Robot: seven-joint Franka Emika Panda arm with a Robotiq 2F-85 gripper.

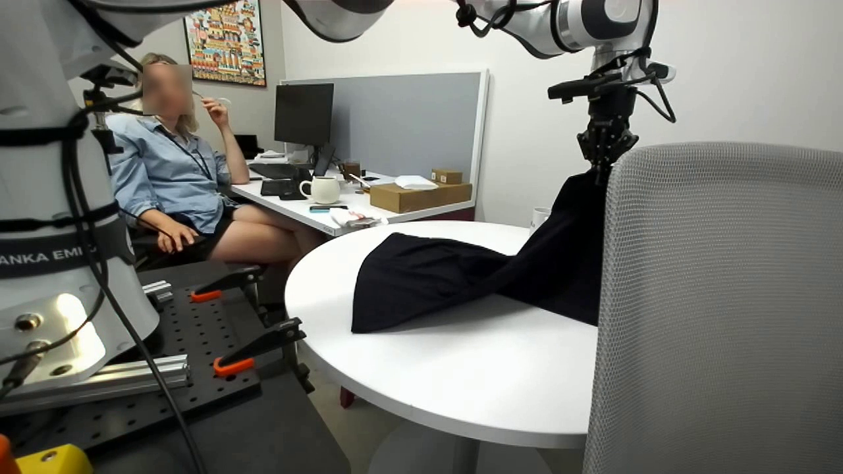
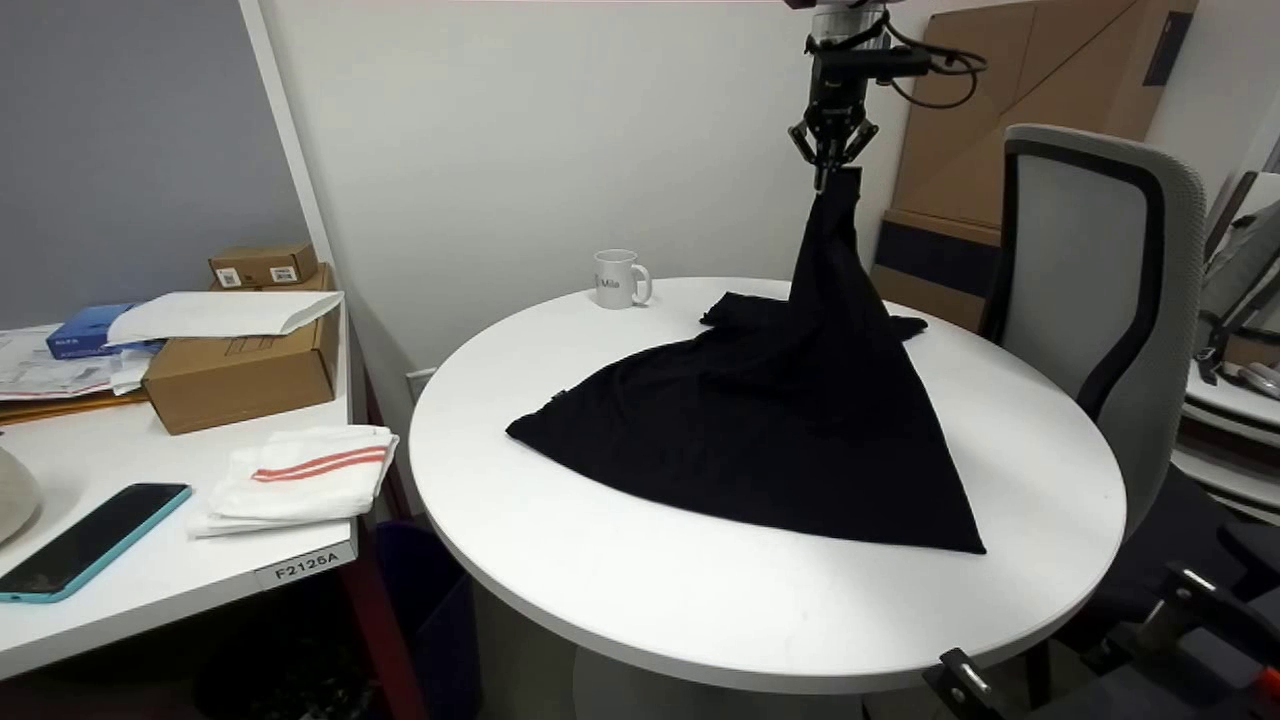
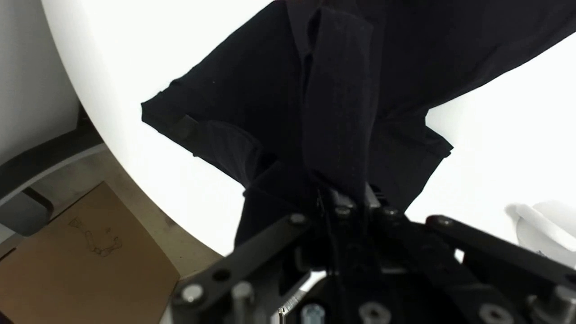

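Observation:
A large black cloth [image 2: 744,432], apparently a garment, is spread over the round white table [image 1: 442,387], with one part raised into a tall fold. At the top of that fold my gripper [image 2: 828,174] is shut on the cloth, well above the tabletop. In exterior view 1 the gripper [image 1: 602,162] and the lifted part stand at the table's far right, partly hidden behind a chair back. From the wrist, the pinched strip of black cloth [image 3: 340,102] runs away from the fingertips, and cloth corners lie flat to either side.
A white mug [image 2: 615,280] stands near the table's back edge. Beside the table is a grey mesh chair [image 2: 1086,240]. A desk to the left bears a cardboard box [image 2: 246,378], a folded towel [image 2: 306,474] and a phone [image 2: 90,540]. The table's front is bare.

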